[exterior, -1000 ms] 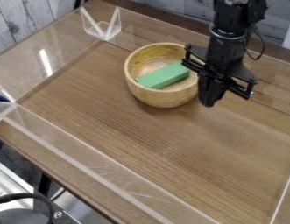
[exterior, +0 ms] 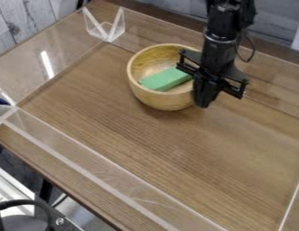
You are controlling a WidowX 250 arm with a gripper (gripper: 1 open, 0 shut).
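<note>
A round wooden bowl [exterior: 156,99] sits on the table's back half, holding a green block [exterior: 163,79]. My black gripper [exterior: 202,97] is low at the bowl's right side, its fingers over or against the rim. It looks shut, with nothing visible between the fingertips; the exact contact with the bowl is hard to tell.
The wooden table [exterior: 139,171] is clear in front and to the right. A clear plastic piece [exterior: 105,27] stands at the back left. Black cables lie at the lower left edge.
My gripper has moved left, toward and onto the bowl's right side. The bowl and block look almost unmoved.
</note>
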